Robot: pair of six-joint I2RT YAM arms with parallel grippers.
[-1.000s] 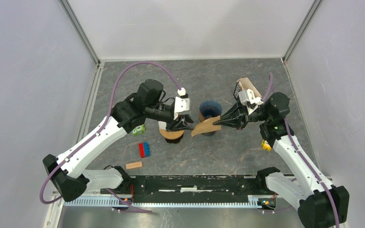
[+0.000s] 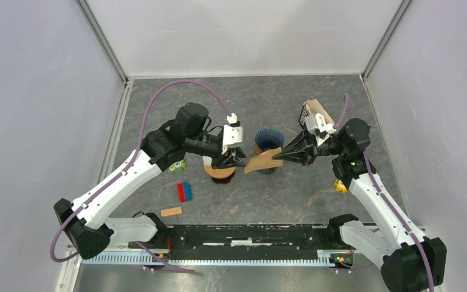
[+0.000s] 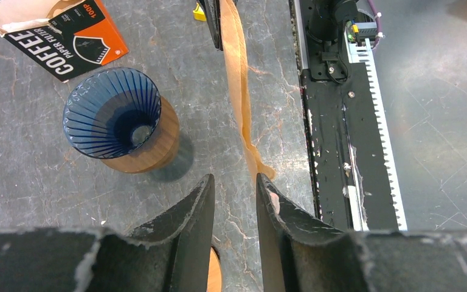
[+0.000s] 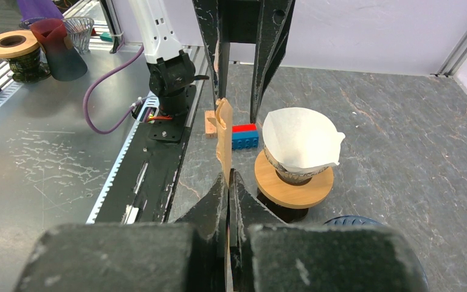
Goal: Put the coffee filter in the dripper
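Note:
A brown paper coffee filter (image 2: 261,162) is held in the air by my right gripper (image 2: 278,157), which is shut on its edge. Seen from the left wrist, the filter (image 3: 237,73) hangs edge-on, and its free end reaches the fingertips of my left gripper. Those fingers stand part open; whether they touch the paper I cannot tell. The right wrist view shows the filter (image 4: 224,137) rising from the right fingers, its tip close to one left finger (image 4: 217,79). The blue ribbed dripper (image 3: 112,112) stands empty in a wooden collar; the filter hangs in front of it.
A coffee filter box (image 3: 70,39) stands open behind the dripper. A patterned cup lined with white paper (image 4: 301,137) sits on a wooden disc (image 4: 295,185) below the left gripper. Red and blue blocks (image 2: 184,191) and a wooden piece (image 2: 171,212) lie at front left.

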